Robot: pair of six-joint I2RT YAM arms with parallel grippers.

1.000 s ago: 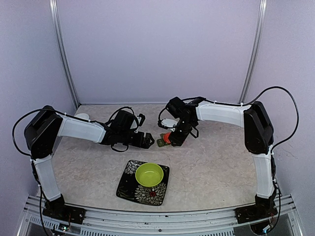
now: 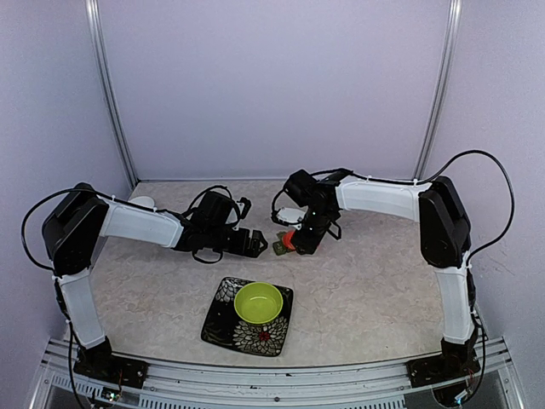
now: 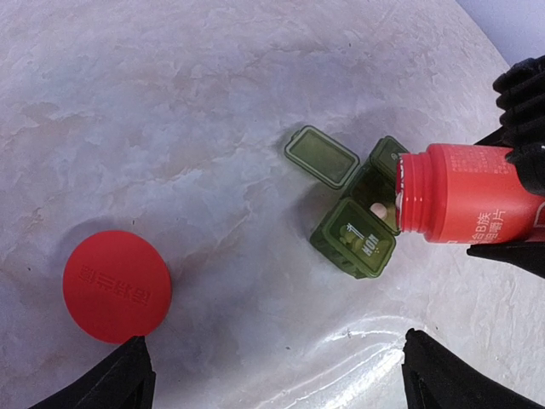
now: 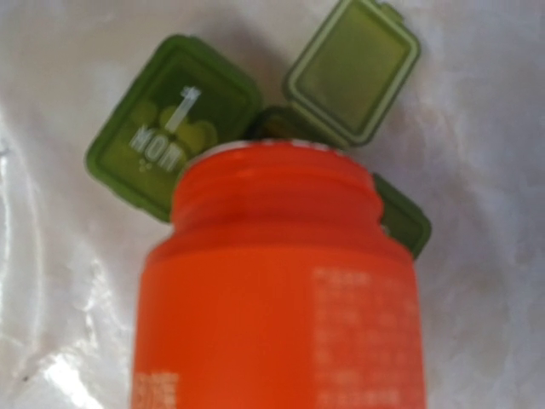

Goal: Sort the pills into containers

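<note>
My right gripper is shut on a red pill bottle (image 3: 468, 192), which lies tipped sideways with its uncapped mouth over the green pill box (image 3: 353, 239). One lid (image 3: 322, 157) of the box stands open, and a pale pill (image 3: 378, 210) shows in the compartment by the bottle's mouth. Pills also show dimly through the closed lid marked MON (image 4: 174, 128). In the right wrist view the bottle hides much of the box. My left gripper is open and empty, to the left of the box. The red cap (image 3: 117, 286) lies on the table near its fingers.
A black flowered tray (image 2: 220, 328) with a lime-green bowl (image 2: 258, 303) stands at the front middle. Something white and round (image 2: 143, 203) sits at the back left, behind the left arm. The table's right front is clear.
The right arm, with the bottle, has shifted very slightly to the left over the last second. My left arm and the tray have stayed where they were.
</note>
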